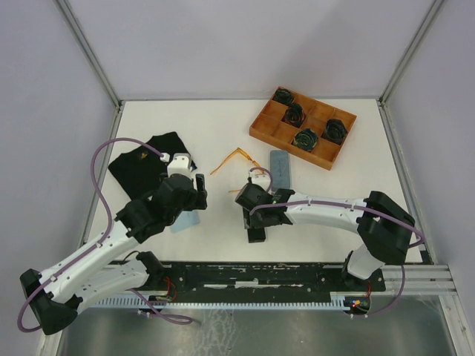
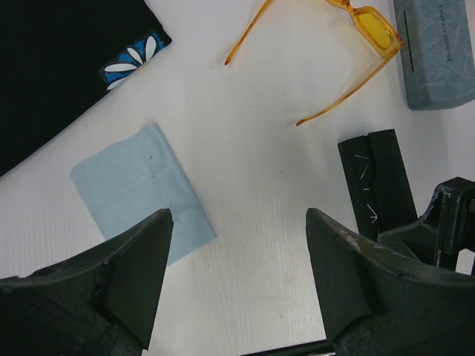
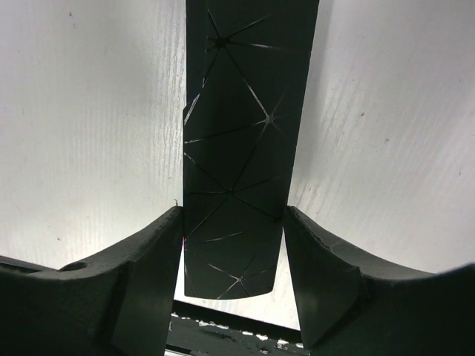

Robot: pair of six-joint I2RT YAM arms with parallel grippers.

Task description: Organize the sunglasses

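Orange sunglasses lie with their temples spread on the white table, upper right in the left wrist view. A black case with silvery lines runs lengthwise between the fingers of my right gripper, which is shut on its sides toward the near end. Whether the case is clear of the table cannot be told. A blue-grey case lies shut, right of the sunglasses. Over the table to the left, my left gripper is open with nothing between its fingers. Below it lies a light blue cloth.
At the back right stands a wooden compartment tray with several dark rolled items in it. A black cloth with a flower-patterned corner is spread at the left. Bare table shows at the far left back and at the right.
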